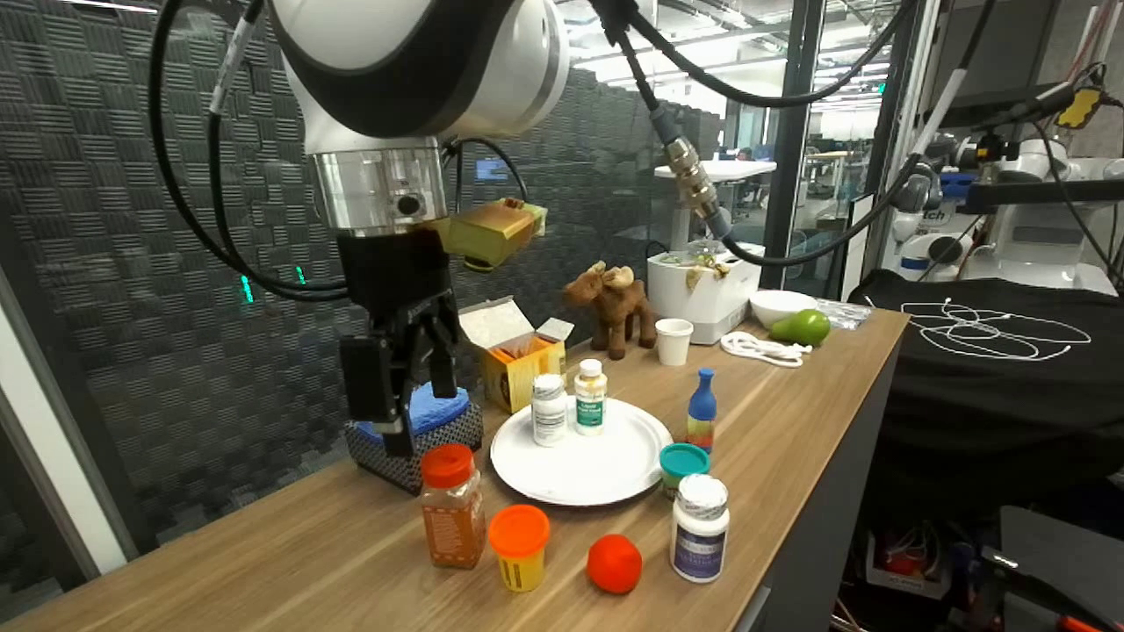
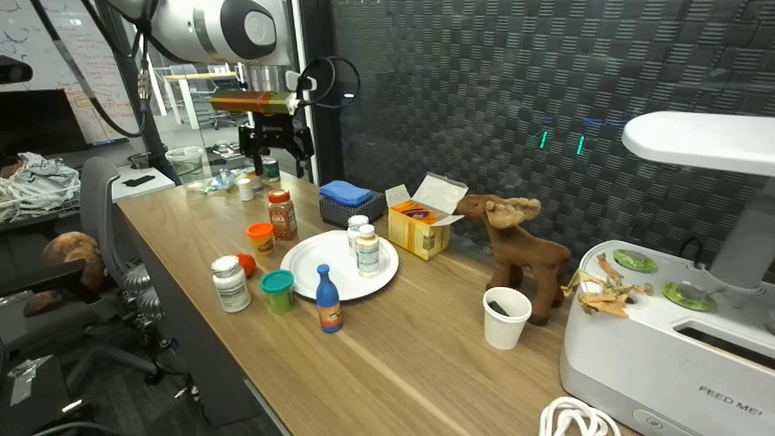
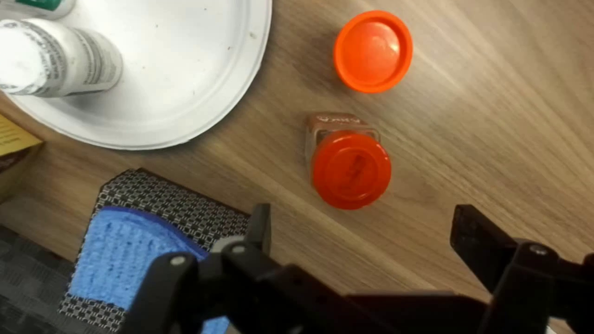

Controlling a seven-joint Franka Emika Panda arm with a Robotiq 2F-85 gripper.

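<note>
My gripper is open above the counter, its black fingers wide apart with nothing between them. Just ahead of that gap in the wrist view, and lower down, stands a spice jar with a red lid (image 3: 351, 170), upright and apart from the fingers. Exterior view 1 has the gripper (image 1: 398, 405) up and to the left of the jar (image 1: 453, 511), in front of the blue cloth. A white plate (image 1: 537, 484) holds two white pill bottles, one plain-labelled (image 1: 549, 411) and one green-labelled (image 1: 590, 398). An orange-lidded tub (image 3: 373, 51) sits close to the jar.
Beside the plate are a dark woven box (image 2: 336, 214) with a blue cloth (image 2: 346, 192) and an open yellow box (image 2: 419, 236). A red ball (image 1: 614, 563), white bottle (image 1: 700, 532), teal-lidded tub (image 2: 277, 294) and blue bottle (image 2: 328, 301) line the front side.
</note>
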